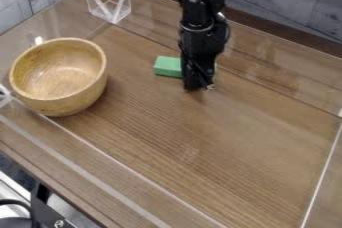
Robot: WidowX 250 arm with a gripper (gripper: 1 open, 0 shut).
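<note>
A black robot arm reaches down from the top centre to its gripper (198,78), which is low over the table at a small green block (168,66). The block lies across behind the fingers, its left end showing and the rest mostly hidden by them. Whether the fingers are open or shut on it is too dark to tell.
A round wooden bowl (58,77) stands at the left. A clear plastic piece (110,4) sits at the back left. The wooden table (201,162) is clear in front and to the right.
</note>
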